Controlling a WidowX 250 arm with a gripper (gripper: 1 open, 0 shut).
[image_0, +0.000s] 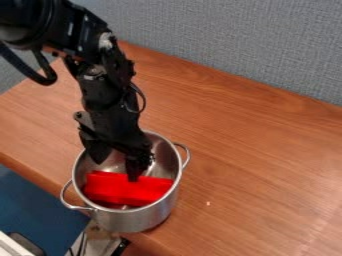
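A steel pot with two side handles stands at the front edge of the wooden table. A red object lies inside it. My black gripper hangs over the pot from the upper left, its fingertips within the rim just above the red object. The gripper is open; the red object lies below it, and the fingertips are partly hard to make out against the dark arm.
The table is clear to the right and behind the pot. A grey partition runs along the back. Blue floor and a metal piece show beyond the front-left edge.
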